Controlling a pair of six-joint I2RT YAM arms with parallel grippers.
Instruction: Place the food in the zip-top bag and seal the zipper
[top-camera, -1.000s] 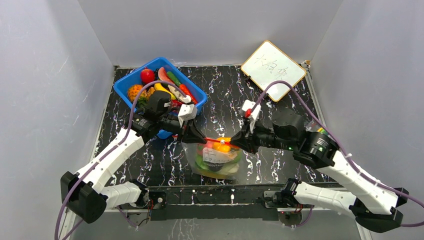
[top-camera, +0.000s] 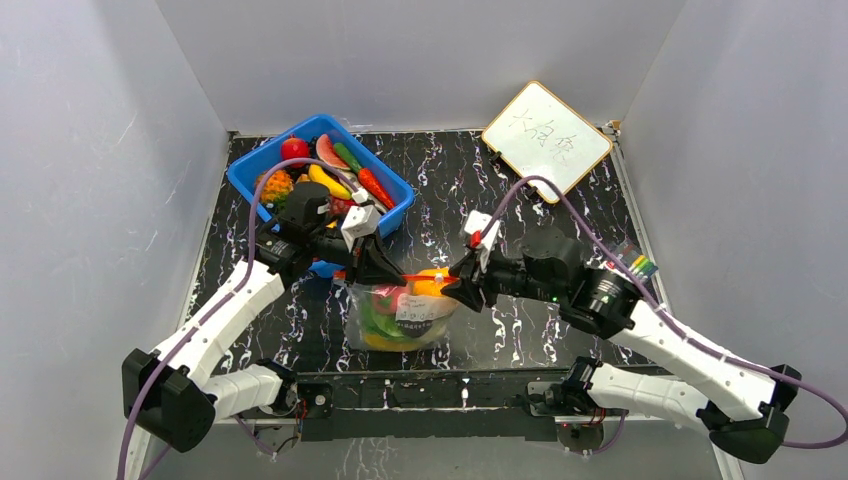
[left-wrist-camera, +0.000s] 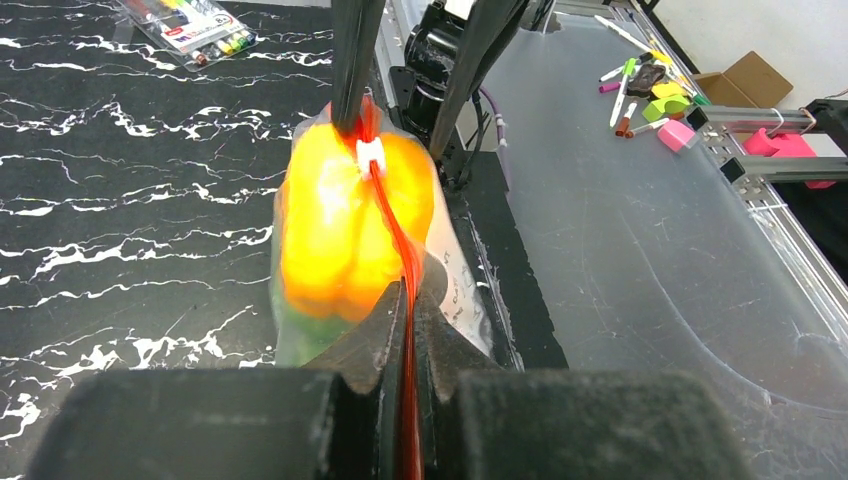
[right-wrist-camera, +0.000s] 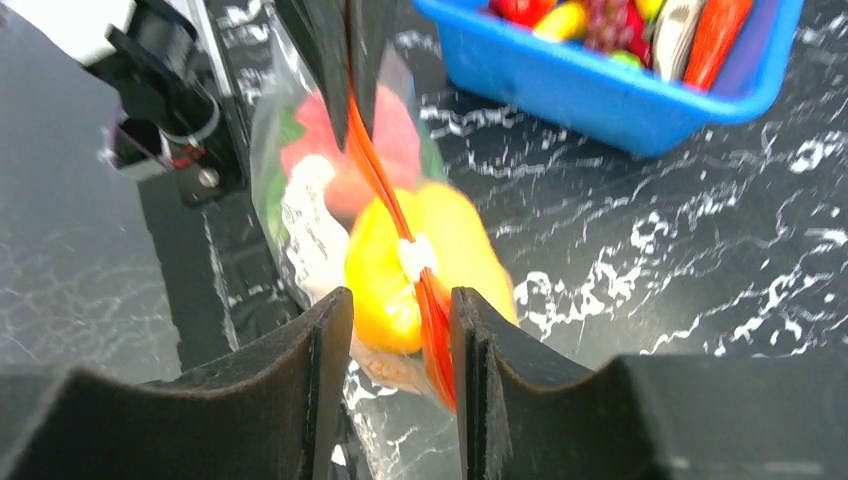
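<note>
The clear zip-top bag (top-camera: 408, 318) hangs between my arms with a red zipper strip (left-wrist-camera: 392, 215) along its mouth and a white slider (right-wrist-camera: 416, 256) on it. Inside it show a yellow pepper (right-wrist-camera: 440, 235), something green and something red. In the left wrist view, my left gripper is shut with the strip pinched between its fingers. My right gripper stands part open at the strip's other end. Its fingers (right-wrist-camera: 325, 375) are to either side of the strip, and the slider lies just beyond their tips.
A blue basket (top-camera: 393, 180) of toy produce stands behind the left arm. At the back right leans a whiteboard (top-camera: 547, 140). A packet of coloured pens lies on the right. Dark marbled table is clear between basket and whiteboard.
About a second ago the right gripper stood a little further to the right; now it has come left. The bag hangs further left than it did about a second ago. The left gripper keeps its hold.
</note>
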